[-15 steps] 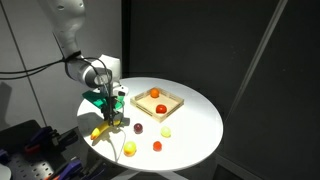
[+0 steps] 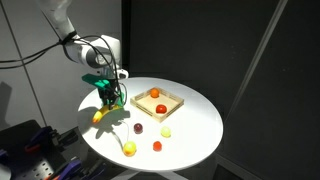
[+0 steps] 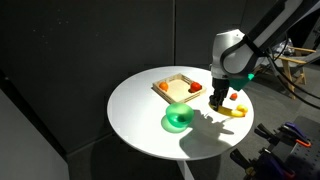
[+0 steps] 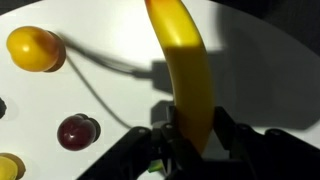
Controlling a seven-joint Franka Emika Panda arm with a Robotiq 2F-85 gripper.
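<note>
A yellow banana [image 4: 186, 62] is gripped between the black fingers of my gripper in the wrist view, its long body reaching up past the top edge. Exterior view 1 has the gripper [image 2: 113, 107] at the left part of the round white table, with the banana [image 2: 99, 116] jutting out to its left, raised above the surface. From the other side, the banana [image 3: 236, 111] shows to the right of the gripper [image 3: 217, 108]. A green bowl [image 3: 179, 118] stands on the table, apart from the banana; in exterior view 1 the arm partly covers it.
An open wooden box [image 2: 176, 103] holds an orange fruit [image 2: 155, 92] and a red one [image 2: 161, 108]. Loose on the table are a dark plum [image 2: 138, 129], a yellow-green fruit [image 2: 166, 132], a red fruit [image 2: 157, 146] and a yellow-orange fruit [image 2: 129, 149]. The table's right side is clear.
My gripper has risen with the banana, which was lower, near the table's left edge, a second ago. The loose fruits and the box have stayed put.
</note>
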